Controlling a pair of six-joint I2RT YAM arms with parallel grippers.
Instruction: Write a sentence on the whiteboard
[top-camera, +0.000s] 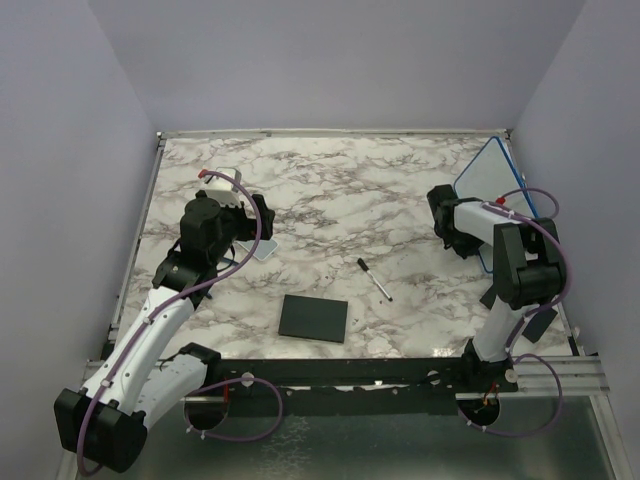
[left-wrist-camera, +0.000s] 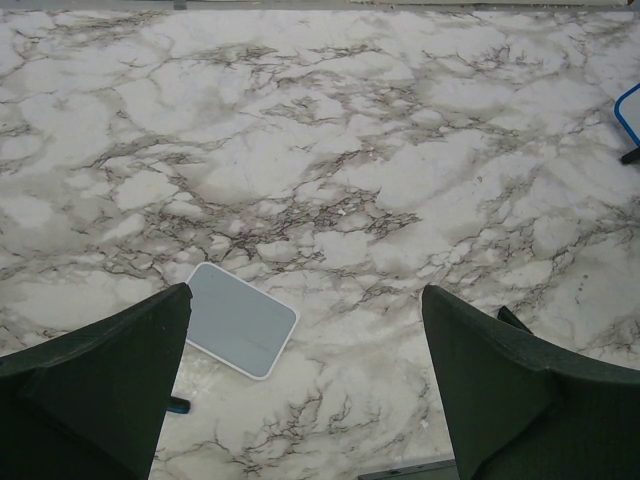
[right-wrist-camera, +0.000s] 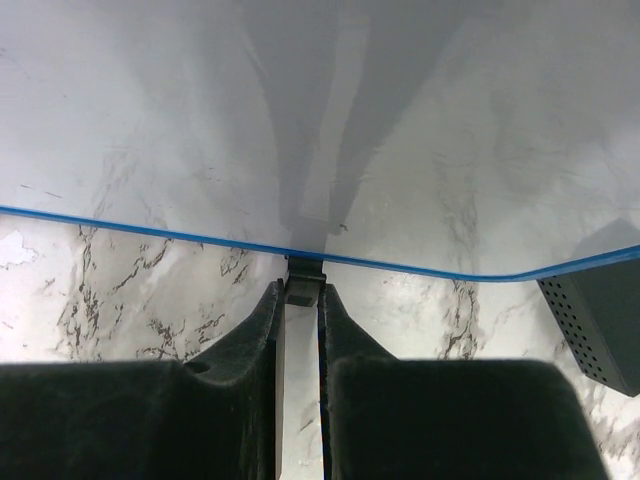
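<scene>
The blue-edged whiteboard (top-camera: 492, 172) lies at the right side of the table, partly covered by my right arm. My right gripper is shut on a small black tab (right-wrist-camera: 305, 268) at the board's blue edge; in the top view it sits over the board's left side. No writing can be made out on the visible board surface. A white marker with a black cap (top-camera: 375, 280) lies on the table, well left of the board. My left gripper hangs open above the left part of the table, nothing between its fingers.
Below the left gripper lies a small grey rectangular plate (left-wrist-camera: 240, 320), with a dark pen-like piece (left-wrist-camera: 178, 405) near it. A black flat box (top-camera: 313, 318) rests near the front edge. Black boxes (top-camera: 540, 324) stand by the right arm. The table's middle is clear behind the marker.
</scene>
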